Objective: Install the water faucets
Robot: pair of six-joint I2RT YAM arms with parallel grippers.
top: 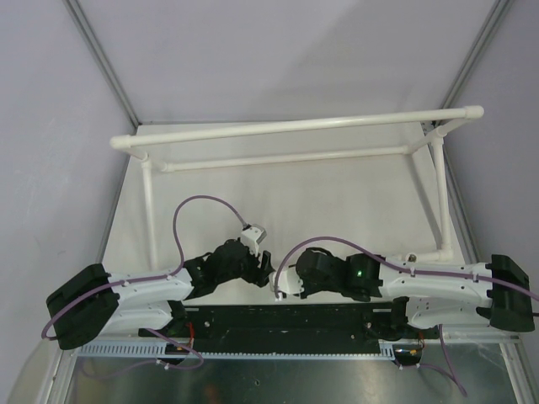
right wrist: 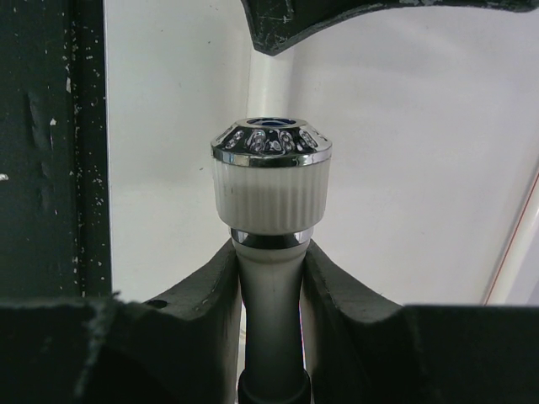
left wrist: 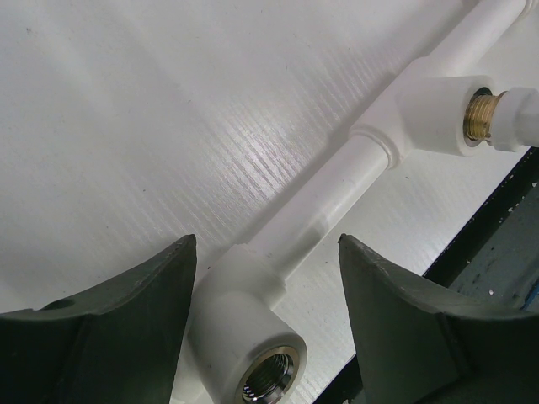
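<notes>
My left gripper is part open above a white tee fitting (left wrist: 236,332) with a threaded metal socket; no faucet is between its fingers. Farther along that pipe, another tee (left wrist: 434,114) carries a white fitting (left wrist: 514,118) on brass threads. My right gripper is shut on a faucet head (right wrist: 269,189), white with a ribbed collar and chrome tip. In the top view both grippers are near the middle front of the board, close to each other.
A white pipe frame (top: 286,125) spans the back and sides of the board (top: 278,202). The board's middle is clear behind the arms. A dark strip (top: 286,328) runs along the front edge.
</notes>
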